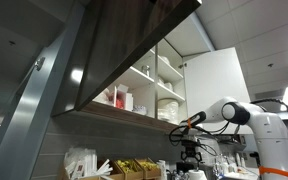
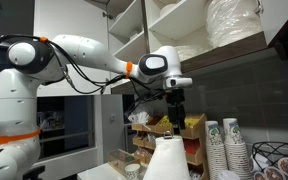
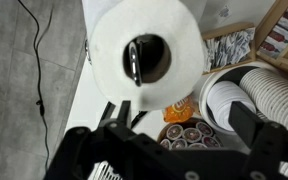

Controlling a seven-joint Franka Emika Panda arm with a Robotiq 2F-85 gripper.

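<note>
A white paper roll (image 3: 148,55), probably paper towel, fills the top middle of the wrist view, seen end-on with a dark post (image 3: 135,62) in its hollow core. My gripper is open, its dark fingers wide apart at the lower left and right, with nothing held between them. In exterior view 2 the gripper (image 2: 174,123) points down over the top of the white roll (image 2: 168,160). Exterior view 1 shows the gripper (image 1: 192,158) small and dark below the cabinet; contact with the roll cannot be made out.
Stacked paper cups (image 2: 215,145) stand right of the roll. Behind it are wooden snack bins (image 2: 194,130). An orange packet (image 3: 179,110) and a round container of pods (image 3: 187,135) lie close below the roll. Open cabinet shelves (image 1: 139,78) hang above the counter.
</note>
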